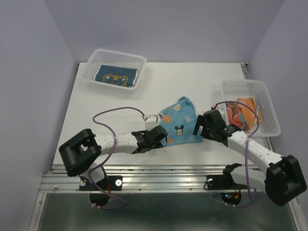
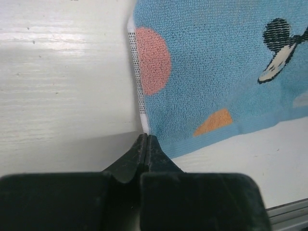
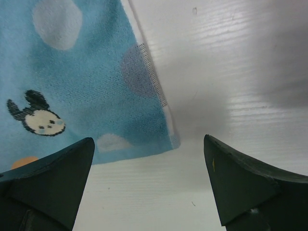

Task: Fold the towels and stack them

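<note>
A light blue towel with polka dots and a Mickey figure lies on the white table, its far end rumpled. My left gripper is shut at the towel's near left corner; the white hem runs up to its fingertips, and whether cloth is between them is hard to tell. My right gripper is open over the towel's near right corner, with one finger either side of that corner.
A white basket at the back left holds a folded dark teal towel. A basket on the right holds orange and red towels. The table's back middle is clear.
</note>
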